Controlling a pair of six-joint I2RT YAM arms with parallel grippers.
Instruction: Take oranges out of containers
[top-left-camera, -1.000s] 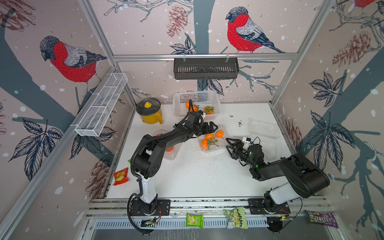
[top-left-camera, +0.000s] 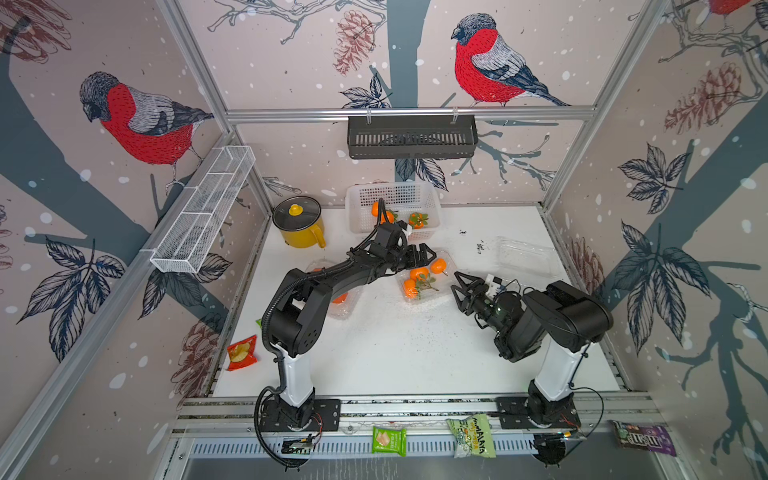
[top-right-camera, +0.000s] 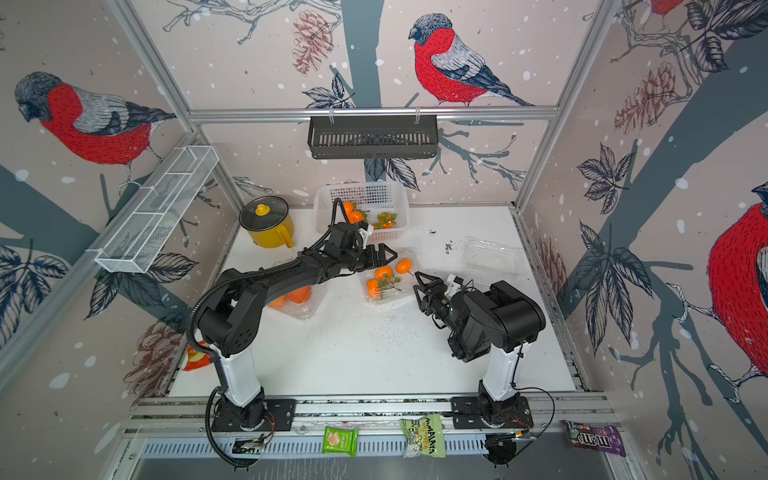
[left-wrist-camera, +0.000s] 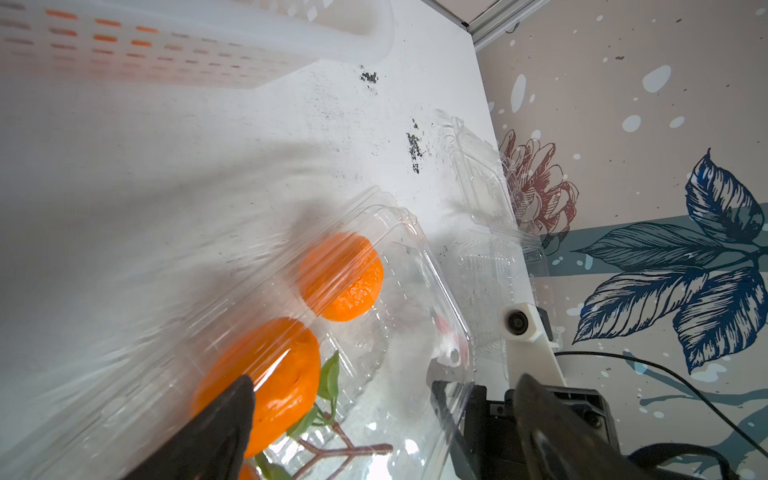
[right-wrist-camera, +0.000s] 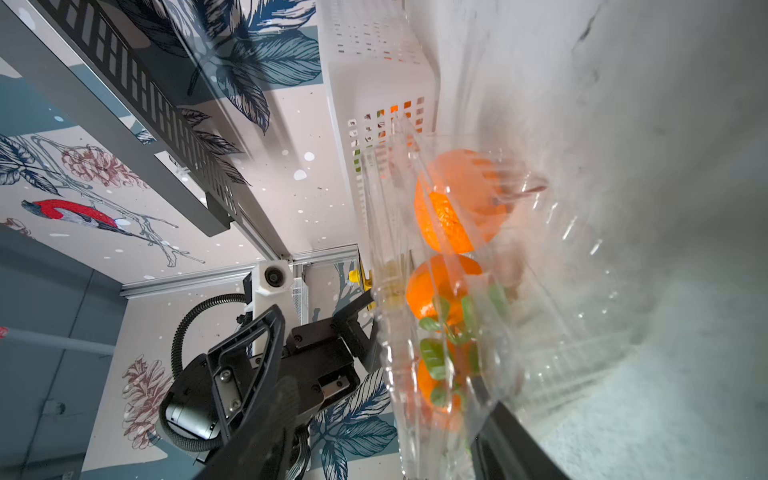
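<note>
A clear plastic container (top-left-camera: 445, 294) stands mid-table with its lid closed over the fruit. Inside are a loose-looking orange (left-wrist-camera: 345, 280), a bigger orange (left-wrist-camera: 276, 376) and a leafy one (top-left-camera: 410, 289) with a green-leaved twig. Above its back edge my left gripper (top-left-camera: 429, 255) is open and empty, its fingers (left-wrist-camera: 216, 432) spread over the fruit. My right gripper (top-left-camera: 461, 289) is at the container's right side, fingers (right-wrist-camera: 505, 444) apart, with the clear wall appearing between them; contact is unclear. A second clear container (top-left-camera: 345, 311) with oranges is partly hidden beneath my left arm.
A white basket (top-left-camera: 353, 217) with oranges is at the back, beside a yellow pot (top-left-camera: 297, 232). Empty clear containers (top-left-camera: 524, 257) lie at the right. A red snack packet (top-left-camera: 241, 353) lies front left. The front middle of the table is free.
The right arm's elbow has swung inward to the left, and its gripper has shifted only slightly. The left arm, the containers and the oranges look unmoved.
</note>
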